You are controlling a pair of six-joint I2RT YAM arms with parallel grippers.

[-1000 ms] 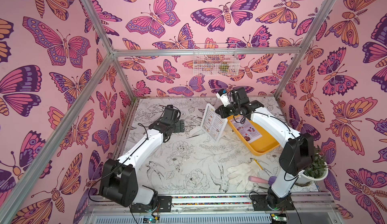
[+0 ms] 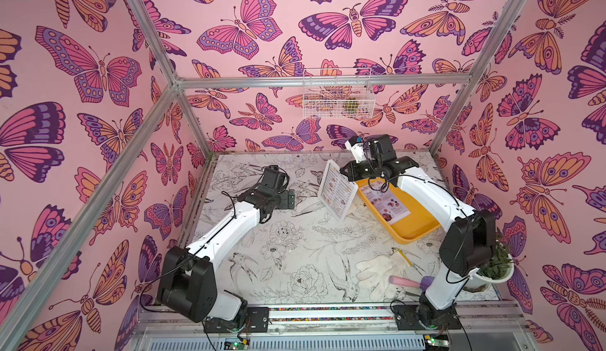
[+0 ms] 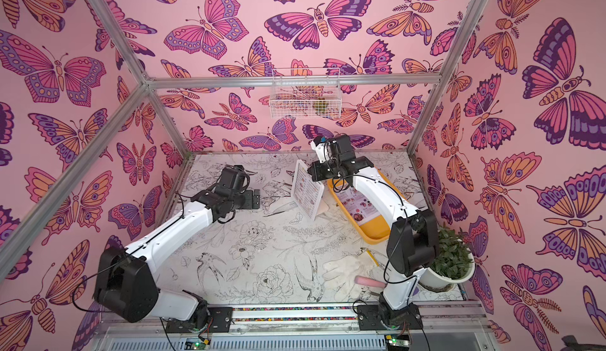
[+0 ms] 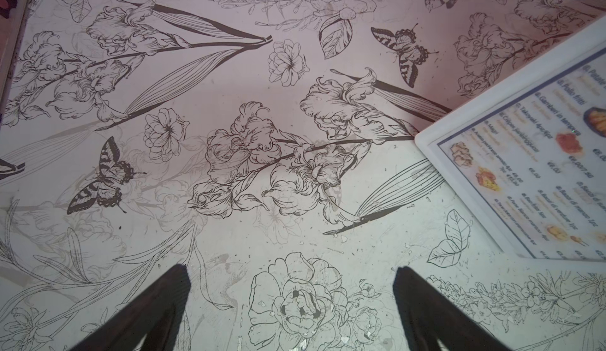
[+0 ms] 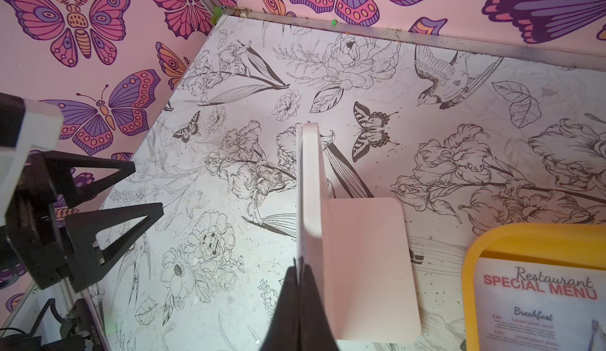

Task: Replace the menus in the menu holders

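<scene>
A white menu holder (image 2: 331,194) stands tilted at the middle of the table, with a printed menu (image 4: 549,168) showing on its front. Its flat base (image 5: 372,269) lies to the right of the upright panel in the right wrist view. My right gripper is shut, fingertips at the panel's thin near edge; anything held between them is hidden. Left of the holder, my left gripper is open above bare table with nothing between its fingers. Another menu (image 5: 536,300), headed Restaurant Special Menu, lies in the yellow tray (image 2: 404,233).
A white glove (image 2: 373,272), a yellow stick-like item (image 2: 404,257) and a pink-handled tool (image 2: 404,281) lie at the front right. Beyond them stands a potted plant (image 2: 497,265). The wire basket (image 2: 337,106) hangs at the back. Much of the table's left and front is clear.
The left gripper earlier moved a little right and toward the front.
</scene>
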